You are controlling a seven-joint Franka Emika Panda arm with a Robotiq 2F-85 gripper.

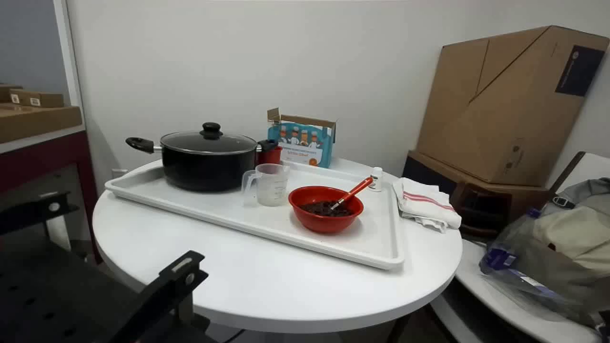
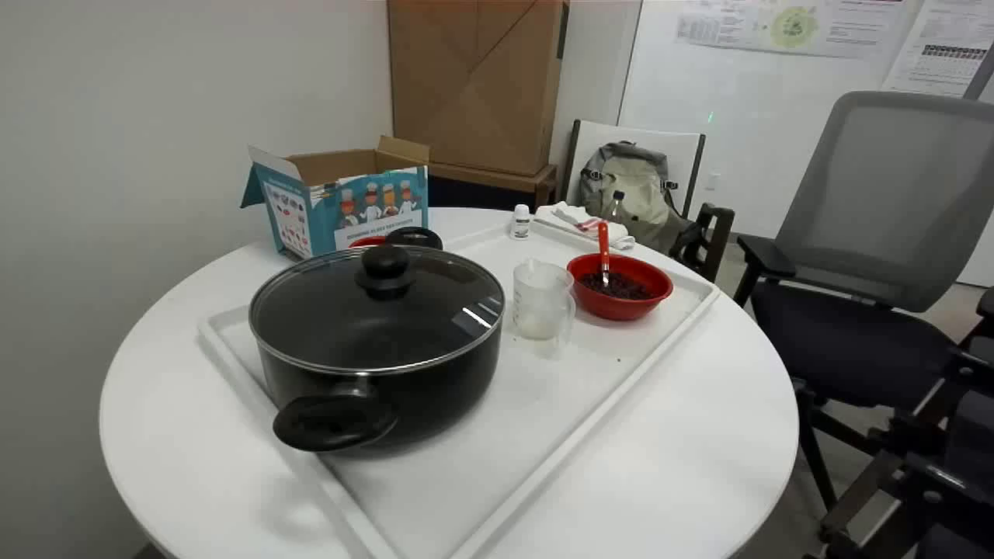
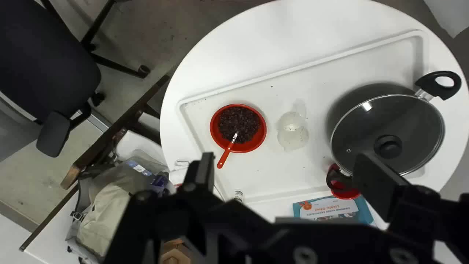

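My gripper stands open above the table in the wrist view, its two dark fingers wide apart with nothing between them. Below it, a red bowl (image 1: 324, 223) of dark beans sits on a white tray (image 1: 251, 226). A spoon with a red handle (image 3: 224, 157) leans over the bowl's rim. Beside the bowl stands a clear measuring cup (image 2: 543, 298) with a handle. A black pot (image 2: 419, 391) with its glass lid (image 3: 409, 127) on occupies the tray's other end. Partly hidden behind the pot is a red container (image 3: 344, 190). Neither exterior view shows the gripper.
A small white bottle (image 1: 375, 178) and a folded towel (image 1: 426, 204) are at the tray's bowl end. An open blue cardboard box (image 2: 368, 210) stands behind the pot. Chairs (image 2: 876, 223) surround the round table; its front strip (image 1: 257, 274) is bare.
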